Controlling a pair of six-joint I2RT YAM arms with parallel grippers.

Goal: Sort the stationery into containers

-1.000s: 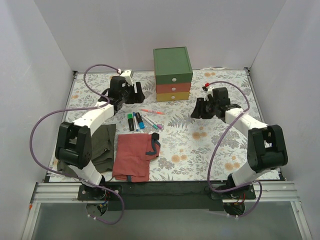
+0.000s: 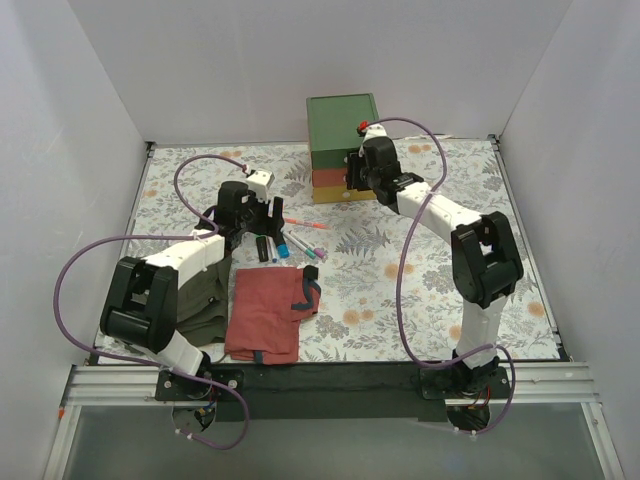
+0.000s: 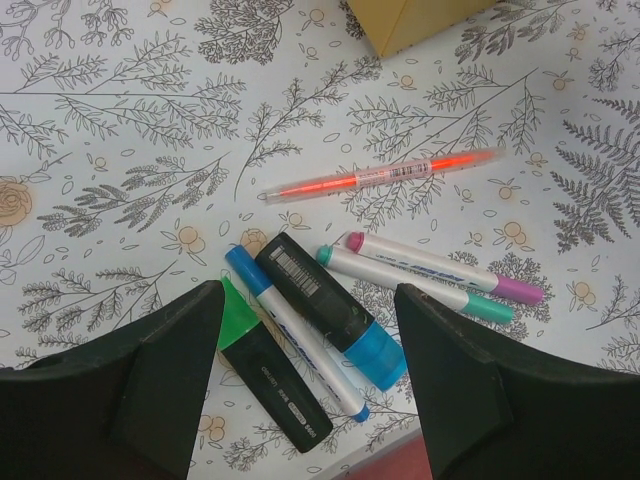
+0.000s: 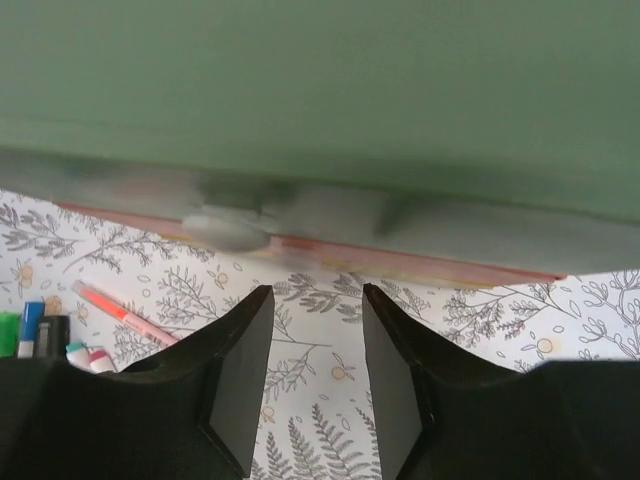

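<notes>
In the left wrist view a black marker with a blue cap (image 3: 320,300), a green-tipped highlighter (image 3: 275,380), a blue-and-white pen (image 3: 300,335) and two slim markers, one teal-ended (image 3: 415,283) and one pink-and-purple (image 3: 445,262), lie on the table. Farther off is an orange pen (image 3: 385,176). My left gripper is open above the markers, holding nothing. The drawer box (image 2: 340,120) has green, red and yellow drawers, all apparently shut. At its front my right gripper has its fingers apart, nothing between them, near the green drawer's knob (image 4: 228,230).
A folded red cloth (image 2: 265,310) and a dark olive cloth (image 2: 205,305) lie at the front left. The patterned tabletop (image 2: 360,300) is bare in the front middle and on the right.
My right gripper has travelled left and back to the drawer front, its fingers now closer to the box. The left one has come forward over the markers. The drawers look unchanged.
</notes>
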